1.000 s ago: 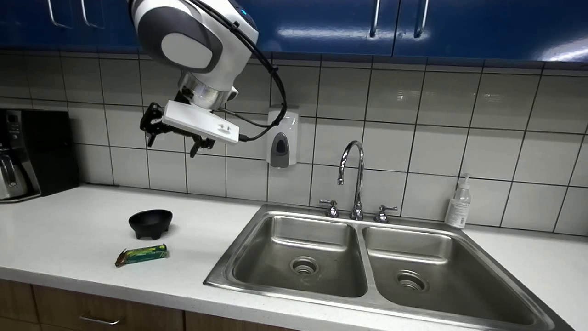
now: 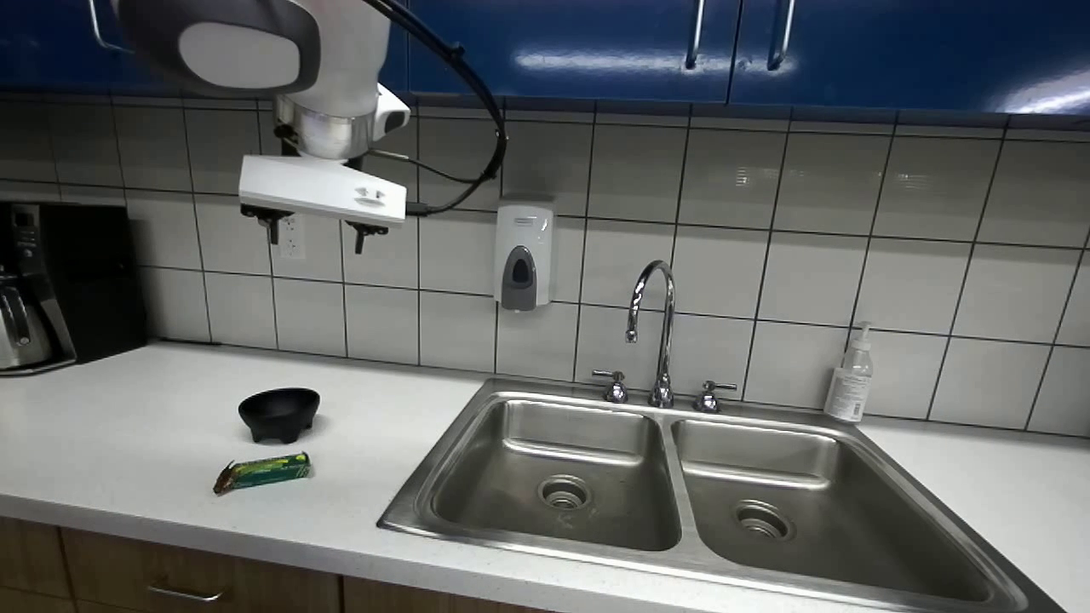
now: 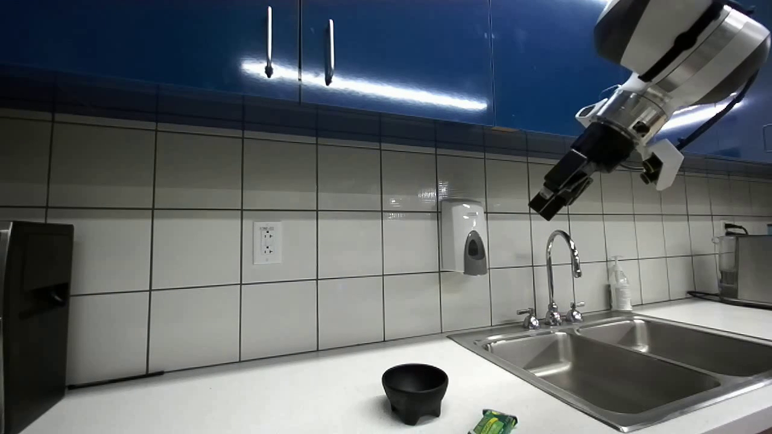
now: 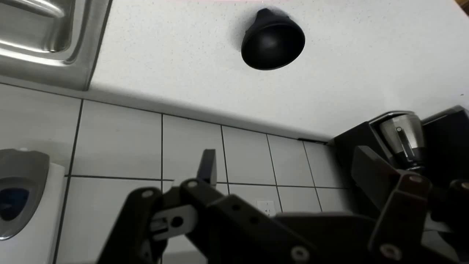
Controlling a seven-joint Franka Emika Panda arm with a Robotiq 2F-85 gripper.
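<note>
High over the counter, my gripper (image 2: 317,237) stands open, its two fingers wide apart with nothing between them. A small black footed bowl (image 2: 278,414) rests upright on the white counter, well below the gripper; its dark inside looks empty in the wrist view, where the bowl (image 4: 273,44) lies near the top. In front of the bowl in exterior view 1 lies a green wrapped packet (image 2: 264,471), apart from it. Exterior view 2 shows only part of this packet (image 3: 495,422) at the bottom edge, and the wrist view does not show it.
A double steel sink (image 2: 679,439) with a tall faucet (image 2: 662,317) fills the counter's right side. A coffee maker (image 2: 82,286) stands at the left end. On the tiled wall hangs a soap dispenser (image 2: 525,255); blue cabinets (image 2: 613,51) are overhead. Counter around the bowl is clear except for the green packet.
The arm has moved up and to the left in exterior view 1, and the gripper has turned to a more level pose. Bowl and packet have stayed put.
</note>
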